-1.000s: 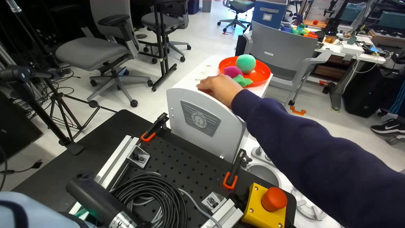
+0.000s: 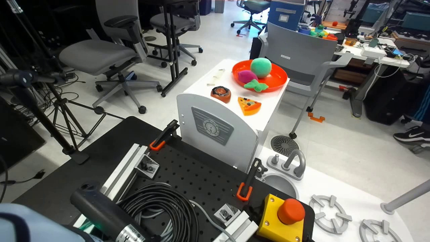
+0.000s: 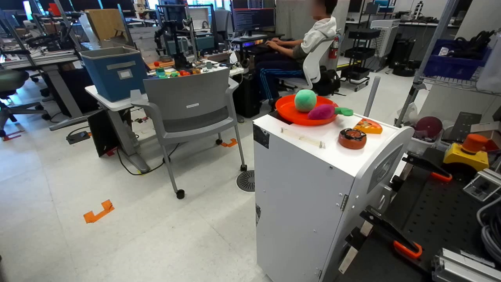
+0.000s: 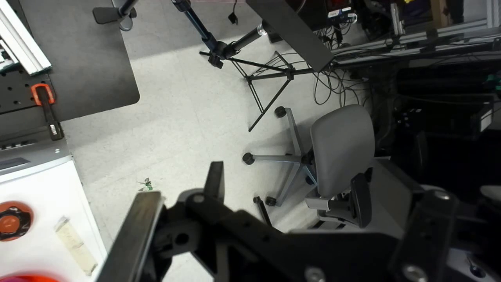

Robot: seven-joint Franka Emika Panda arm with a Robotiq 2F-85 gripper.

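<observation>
My gripper stands open in the wrist view, with floor and a grey office chair showing between its fingers; it is clear of every object. On the white cabinet top (image 2: pixel 219 76) rests an orange-red plate (image 2: pixel 278 84) holding a green ball (image 2: pixel 261 67) and a purple toy eggplant (image 2: pixel 246 76) with a green leafy top (image 2: pixel 256 85). Nearer the cabinet's front are a brown donut-like toy (image 2: pixel 220 94) and an orange pizza slice (image 2: pixel 249 106). The wrist view catches the donut-like toy (image 4: pixel 14 221) at left and the plate's rim at the bottom edge.
A tape strip (image 3: pixel 303 138) lies on the cabinet top. Black clamps (image 2: pixel 165 135) grip the dark pegboard table's edge. Coiled cables (image 2: pixel 161 207) and a yellow emergency-stop box (image 2: pixel 281 219) sit on that table. A toy sink (image 2: pixel 282 185) adjoins the cabinet. A tripod (image 4: pixel 263 80) and office chair (image 4: pixel 345 145) stand nearby.
A person's hand and dark-sleeved arm, earlier reaching over the donut-like toy, are gone from exterior view 1. The toys at the cabinet's front are now uncovered. My arm looks unmoved.
</observation>
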